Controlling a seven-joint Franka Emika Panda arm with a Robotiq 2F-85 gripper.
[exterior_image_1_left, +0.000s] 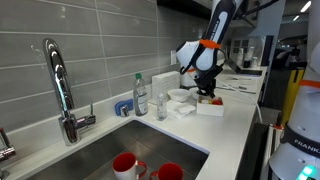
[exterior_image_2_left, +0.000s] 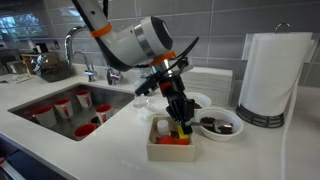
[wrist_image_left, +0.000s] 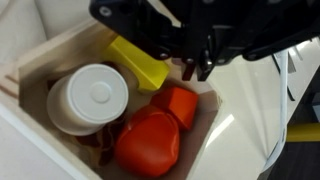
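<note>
A small pale box (exterior_image_2_left: 158, 153) stands on the counter with its top open. In the wrist view it holds a white round container (wrist_image_left: 98, 95), a yellow block (wrist_image_left: 140, 63), a red rounded item (wrist_image_left: 148, 143) and a smaller red piece (wrist_image_left: 176, 103). My gripper is shut over the box's edge, close beside the yellow block, and nothing shows between its fingers. Whether the fingertips touch anything is unclear. From the other side, the gripper (exterior_image_2_left: 187, 128) hangs low at the box's back right corner.
Close behind the box sits a white bowl (exterior_image_2_left: 218, 132) with dark contents and a utensil. A paper towel roll (exterior_image_2_left: 271, 75) stands at the back right. Red cups (exterior_image_2_left: 84, 131) and the sink lie to the left. The front counter is clear.
</note>
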